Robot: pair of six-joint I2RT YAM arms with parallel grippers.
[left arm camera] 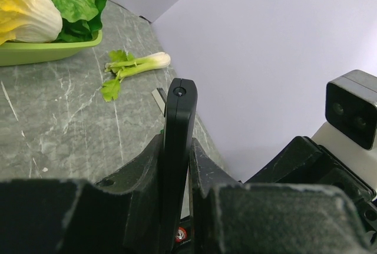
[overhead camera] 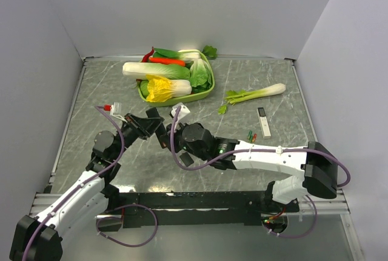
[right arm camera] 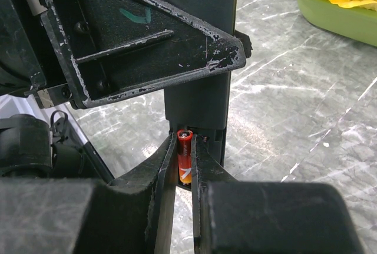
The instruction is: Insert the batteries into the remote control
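Between the arms in the top view, my left gripper (overhead camera: 150, 125) grips the black remote (right arm camera: 197, 104), which stands upright in the right wrist view with its lower battery bay uncovered. In the left wrist view the remote (left arm camera: 179, 118) is edge-on between the left fingers. My right gripper is closed on a red-and-orange battery (right arm camera: 184, 148) at that bay. Loose green and red batteries (overhead camera: 251, 136) lie on the right of the table.
A green basket (overhead camera: 202, 94) of vegetables sits at the back. A celery stalk (overhead camera: 267, 91) and a white remote-like object (overhead camera: 264, 123) lie at right. A small dark piece (overhead camera: 187, 159) lies below the grippers.
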